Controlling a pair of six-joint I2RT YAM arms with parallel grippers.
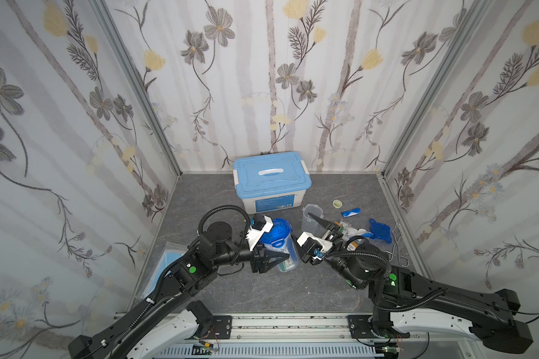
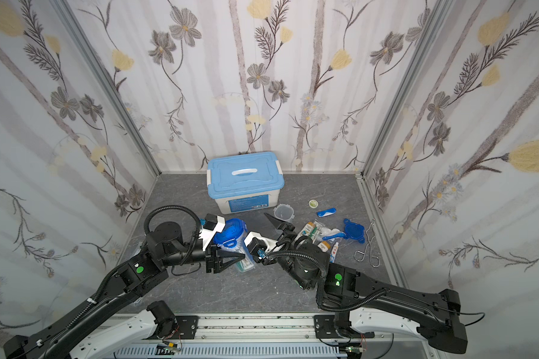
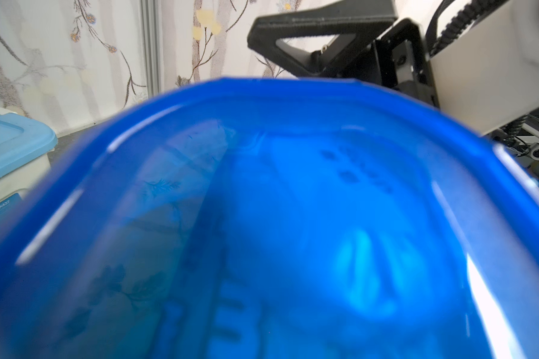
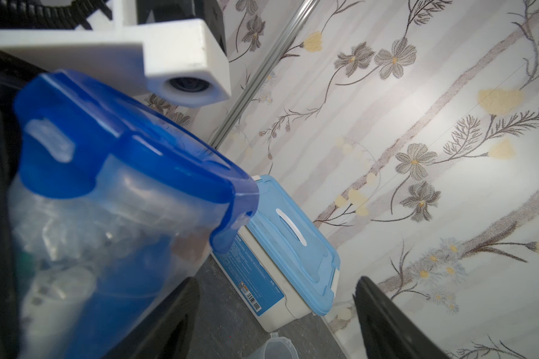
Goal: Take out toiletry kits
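Observation:
A clear container with a translucent blue lid (image 1: 275,230) stands between my two arms. In the right wrist view, packed contents show through the container's wall (image 4: 119,239). My left gripper (image 1: 275,259) is against or around the container; the blue lid (image 3: 317,197) fills the left wrist view and hides its fingers, so its grip cannot be told. To the right of the container, my right gripper stands open, its two fingers (image 4: 170,320) apart with nothing between them.
A lidded blue-and-white box (image 1: 272,170) stands at the back. Right of centre are a clear cup (image 2: 284,211), a blue brush (image 2: 326,211), a blue item (image 2: 353,230), metal tongs (image 2: 366,254) and several small packets. A clear tray (image 1: 164,269) lies at left.

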